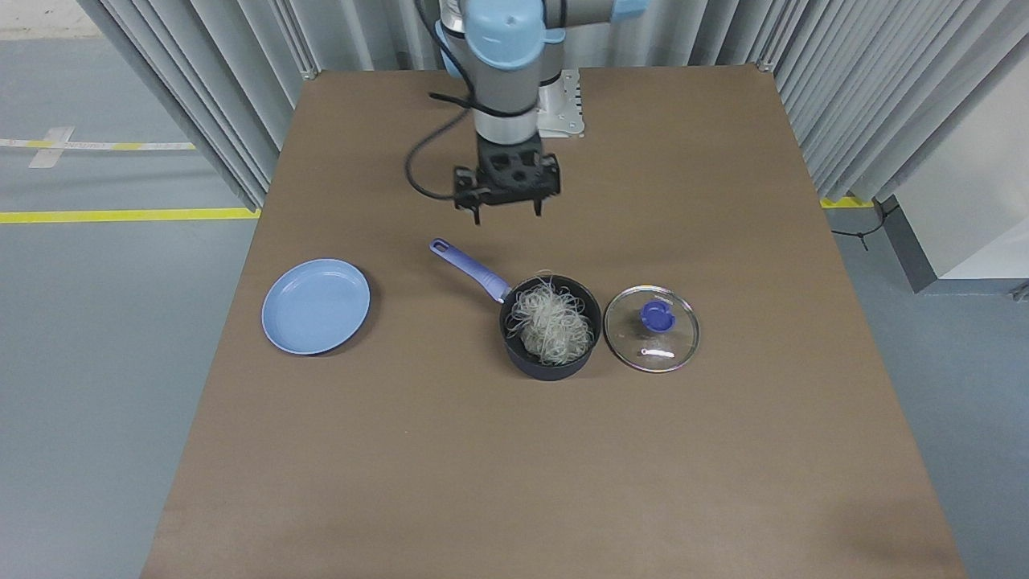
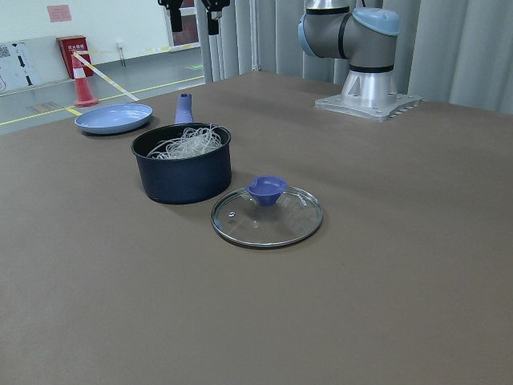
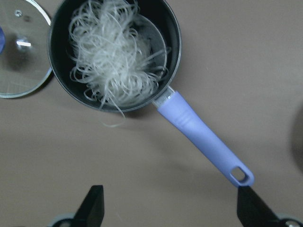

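Note:
A dark saucepan (image 1: 527, 351) with a lilac handle (image 1: 468, 265) holds a pile of white noodles (image 1: 549, 324). A glass lid (image 1: 652, 347) with a blue knob lies right beside it in the front view. A light blue plate (image 1: 315, 305) sits off to the left. My gripper (image 1: 507, 207) is raised behind and above the pan; in the wrist view its fingers stand wide apart over bare table near the handle's end, with nothing between them.
The brown table (image 1: 550, 473) has wide free room at the front and sides. The robot's base (image 2: 369, 103) is at the back, before grey curtains.

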